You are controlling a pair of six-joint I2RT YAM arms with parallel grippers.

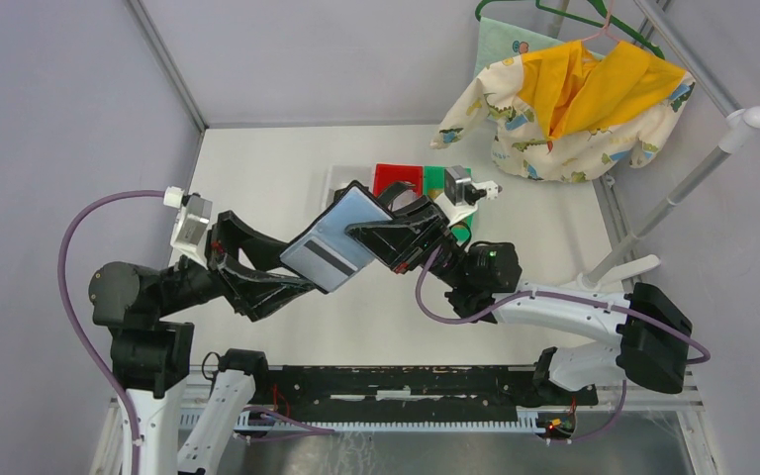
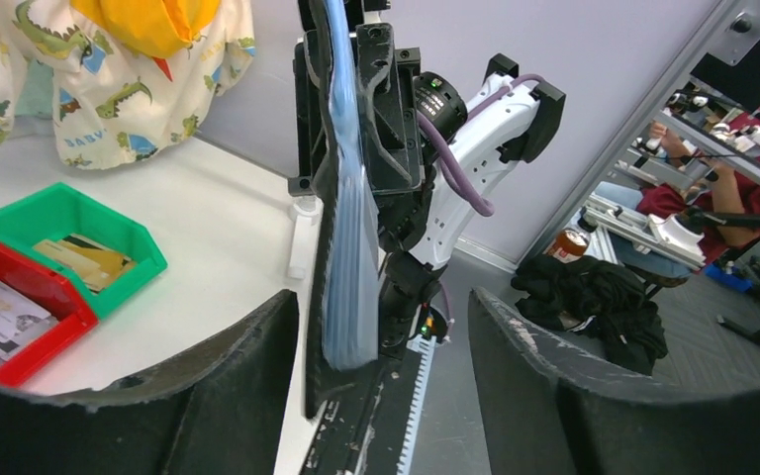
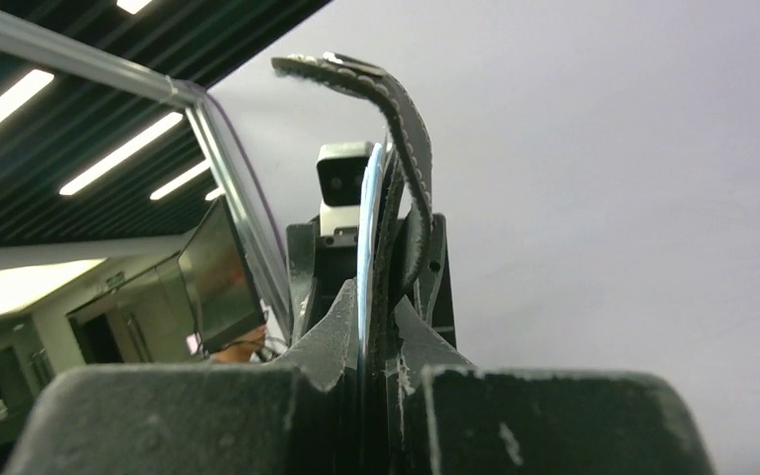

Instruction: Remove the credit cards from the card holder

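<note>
The card holder [image 1: 333, 242], dark outside with a pale blue inner face, hangs above the table between my two arms. My right gripper [image 1: 381, 239] is shut on its upper right part. In the right wrist view the holder [image 3: 368, 228] appears edge-on between the fingers, a stitched dark flap [image 3: 396, 104] curling above it. My left gripper [image 1: 302, 267] reaches the holder's lower left edge. In the left wrist view my left gripper stands open, its fingers apart on both sides of the holder's edge [image 2: 351, 297] without touching it.
Behind the arms are a red bin [image 1: 398, 176] and a green bin [image 1: 433, 180], both with cards in the left wrist view. A clear bin [image 1: 341, 176] sits left of them. Clothes [image 1: 584, 109] hang at the back right. The front of the table is bare.
</note>
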